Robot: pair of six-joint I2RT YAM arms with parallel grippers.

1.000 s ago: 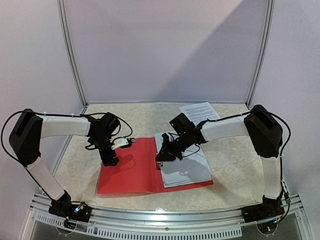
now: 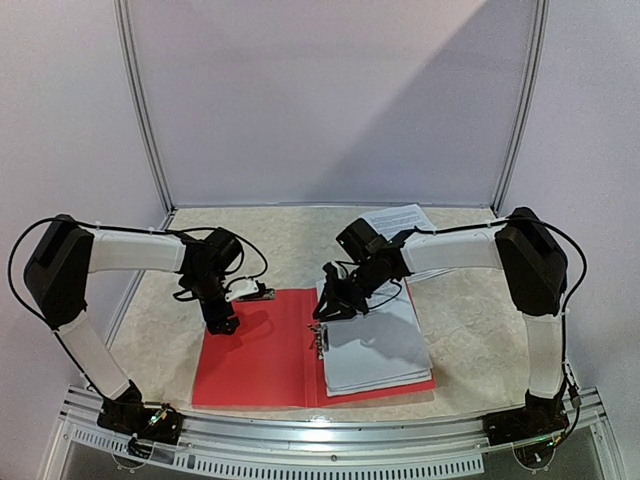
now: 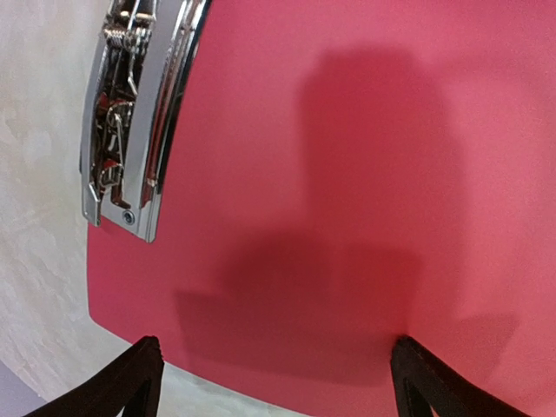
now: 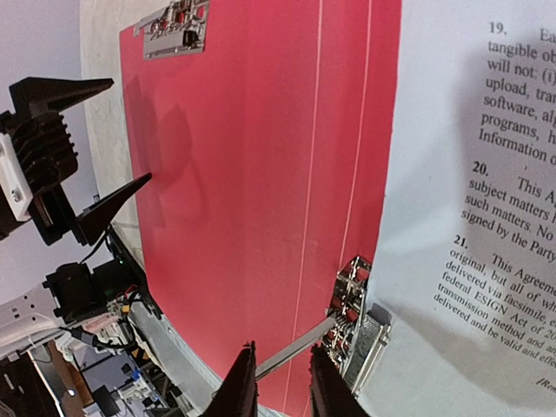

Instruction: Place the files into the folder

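Observation:
The red folder (image 2: 255, 350) lies spread flat on the table. A stack of white papers (image 2: 375, 355) rests on its right half, beside the metal clip (image 4: 349, 304) near the spine. That clip's lever (image 4: 295, 349) sticks out toward the left, passing by the fingertips of my right gripper, which stand apart. Whether they touch the lever I cannot tell. Over the left cover's outer edge, my left gripper is open and empty. A second metal clip (image 3: 130, 130) sits at the middle of that cover's back edge. Printed text shows on the top sheet (image 4: 486, 217).
Behind the stack, partly under the right arm, a loose printed sheet (image 2: 400, 218) lies on the table. Bare tabletop (image 2: 470, 320) extends right of the folder. A metal rail (image 2: 330, 430) runs along the front edge.
The folder with its papers has shifted toward the front edge since a second ago. My right gripper has moved slightly back since about a second ago.

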